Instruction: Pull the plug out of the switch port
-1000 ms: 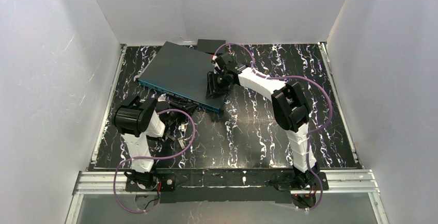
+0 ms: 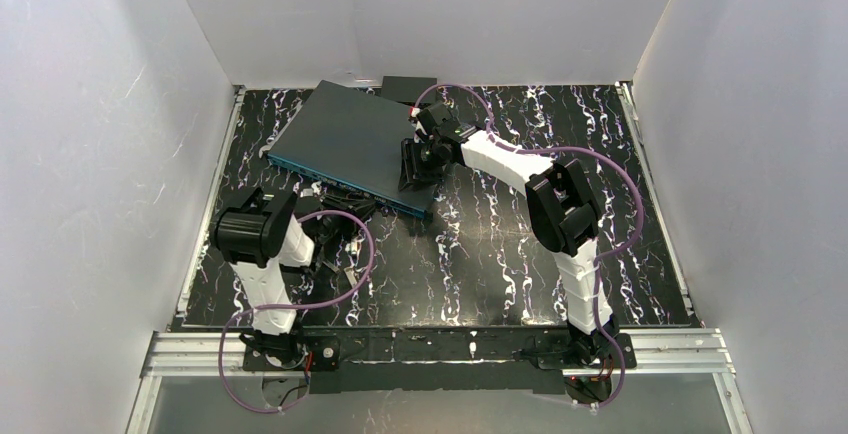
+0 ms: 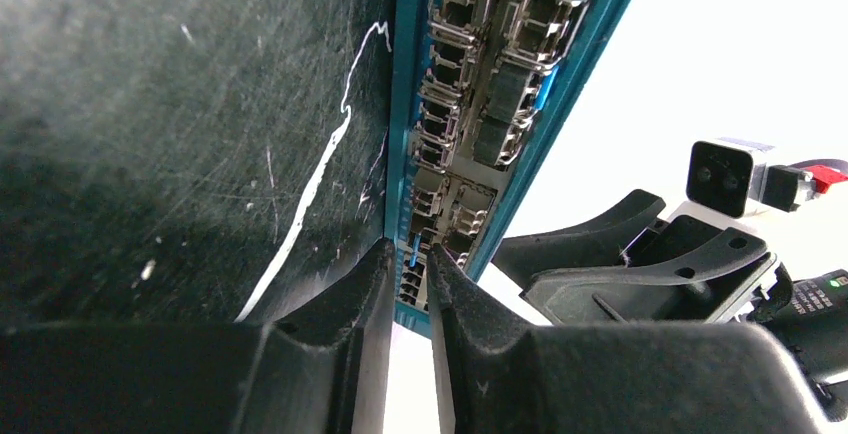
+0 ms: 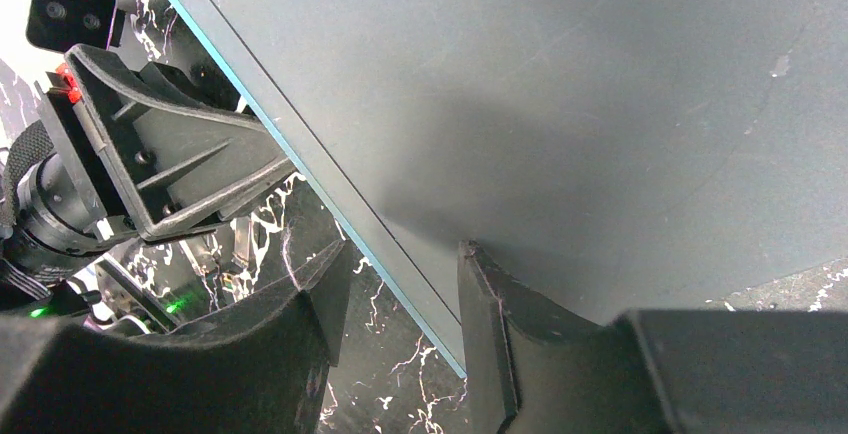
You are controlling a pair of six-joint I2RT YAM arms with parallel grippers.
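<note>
The flat dark switch (image 2: 345, 144) lies askew on the table, its blue-edged port face towards the front. In the left wrist view its port rows (image 3: 440, 144) run down to my left gripper, whose fingertips stand a little apart with nothing visibly held. A small blue sliver (image 3: 415, 246) shows at the ports by those tips; whether it belongs to a plug I cannot tell. My right gripper is over the switch's right end. Its fingers are apart, one over the top panel, one beyond the front edge; any hold on the switch is unclear.
A small black block (image 2: 409, 89) lies behind the switch. Small loose pieces (image 2: 351, 276) are on the table near the left arm. Purple cables (image 2: 640, 204) loop along both arms. The table right of the switch is free.
My left gripper moved slightly to the left. The switch and the right arm show no movement.
</note>
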